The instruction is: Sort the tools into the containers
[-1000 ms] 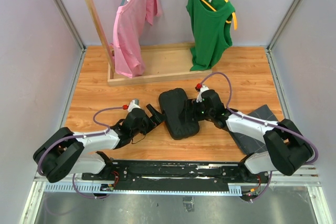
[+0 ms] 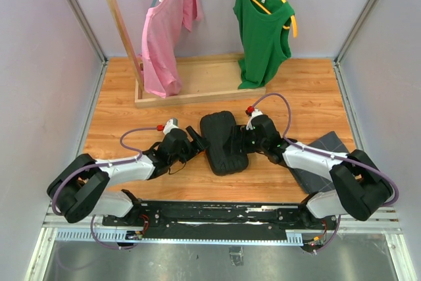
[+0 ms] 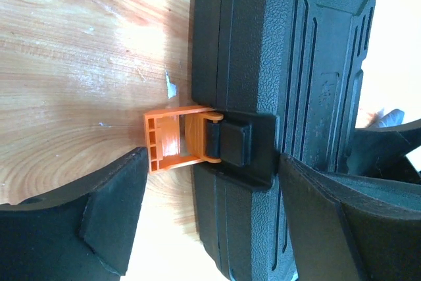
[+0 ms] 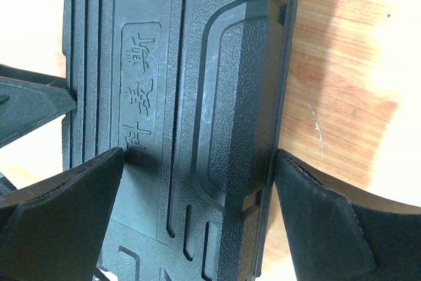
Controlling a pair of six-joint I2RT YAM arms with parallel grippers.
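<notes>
A black toolbox (image 2: 220,129) lies closed on the wooden floor between my grippers. In the left wrist view its side (image 3: 243,51) shows an orange latch (image 3: 164,139), flipped out beside a dark catch. My left gripper (image 2: 197,139) is at that side, its fingers part open around the latch area. My right gripper (image 2: 237,136) stands open against the opposite side, its fingers (image 4: 335,228) over the lid's edge in the right wrist view. I cannot see any loose tools.
A wooden rack (image 2: 151,100) at the back holds a pink shirt (image 2: 164,44) and a green tank top (image 2: 263,37) on hangers. A dark panel (image 2: 319,169) lies at the right under the right arm. Bare floor shows at the left.
My left gripper has shifted slightly at the toolbox's left side, and the box has turned very slightly. The right arm is nearly still.
</notes>
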